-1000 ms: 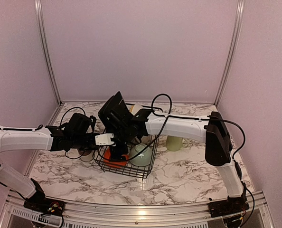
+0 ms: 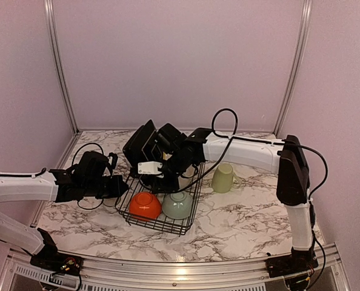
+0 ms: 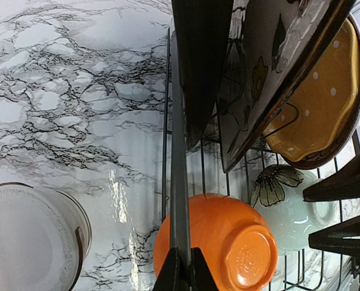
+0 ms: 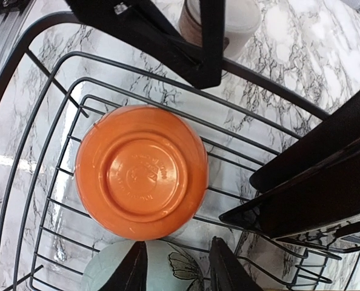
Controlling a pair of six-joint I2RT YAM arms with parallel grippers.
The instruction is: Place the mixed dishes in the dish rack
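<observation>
Inside the black wire dish rack (image 2: 168, 227), an orange bowl (image 4: 141, 173) and a pale green bowl (image 4: 131, 267) with a dark flower print sit upside down side by side. Dark square plates (image 2: 142, 144) and a yellow dotted dish (image 3: 323, 97) stand on edge towards the back. My left gripper is shut on the rack's side rim, left of the orange bowl. Over the pale green bowl, my right gripper stands part open, its fingertips apart and nothing visibly held.
A light green mug (image 2: 223, 178) stands on the marble table right of the rack. Outside the rack's left side is a whitish cup (image 3: 31, 242), partly hidden from above by the left arm. Free table lies in front and to the right.
The rack with its bowls has shifted slightly towards the front, and the left arm has drawn back left. My right gripper has moved right, from the orange bowl towards the pale green bowl.
</observation>
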